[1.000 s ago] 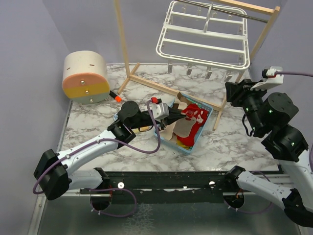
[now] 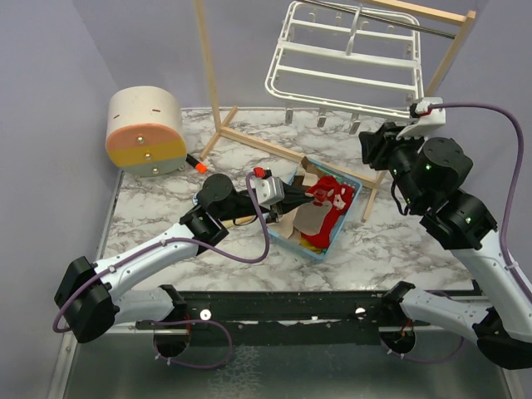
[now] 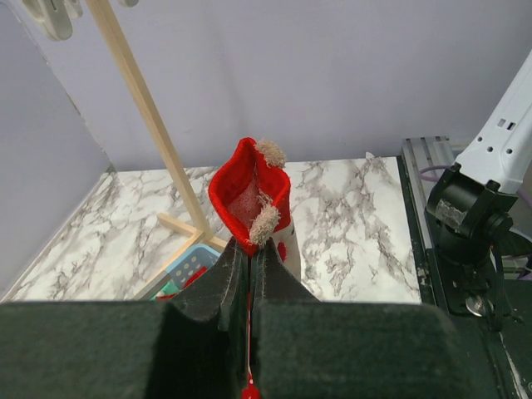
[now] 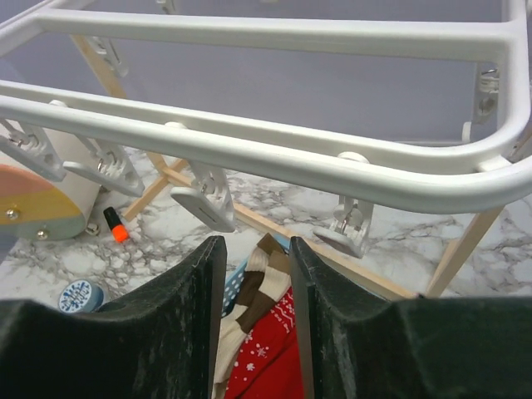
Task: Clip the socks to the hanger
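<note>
A red sock with beige, fuzzy trim [image 3: 268,199] stands up from the tips of my left gripper, which is shut on it. From above, that gripper [image 2: 311,197] is over the sock bin, and the held sock cannot be clearly told from the red socks [image 2: 332,204] around it. The white hanger [image 2: 349,58] is mounted high, with clips along its front bar. My right gripper is part open, its fingers apart and empty, just below the front bar, between a clip [image 4: 206,198] and another clip [image 4: 347,226].
A blue bin [image 2: 293,247] of socks stands on the marble table [image 2: 399,249] below the hanger. Wooden stand legs [image 2: 258,143] run behind it. A striped drum-shaped box [image 2: 145,125], an orange-capped marker [image 2: 198,164] and a tape roll [image 4: 81,296] lie to the left.
My right arm has moved left and slightly up, toward the hanger's front corner. The left arm has barely shifted, and its gripper stays over the bin.
</note>
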